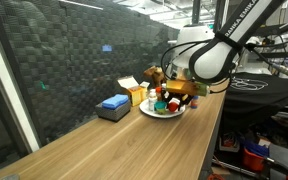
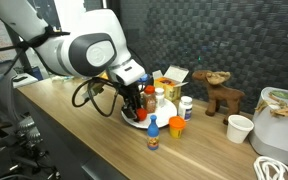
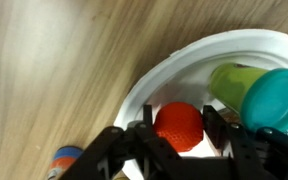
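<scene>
A red-orange, round-topped object (image 3: 179,126) sits between the fingertips of my gripper, which is shut on it. Beneath it in the wrist view is the white plate (image 3: 162,78). Exterior view 1 shows the red object (image 1: 174,106) low over the plate's near right part, under my gripper (image 1: 178,97). Whether it touches the plate, I cannot tell. Beside it on the plate lies a green cup-like object with a teal rim (image 3: 274,98).
Brown and white bottles (image 2: 160,96) stand near the plate. An orange cup (image 2: 177,126) and a blue bottle (image 2: 152,131) are close to its edge. Farther off are a toy animal (image 2: 217,92) and a white cup (image 2: 239,128). The long wooden table (image 1: 94,150) has clear room.
</scene>
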